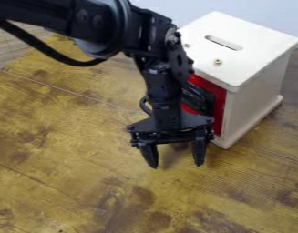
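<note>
My black gripper (174, 157) hangs low over the wooden floor, fingers pointing down and spread apart, with nothing visible between them. Just behind it stands a white box (257, 96) with a slot in its top and a red front panel (206, 85), which my arm and gripper partly hide.
Bare wooden floor (66, 173) fills the left and front of the view. A pale wall is at the back right, and a lighter floor strip shows at the far left edge.
</note>
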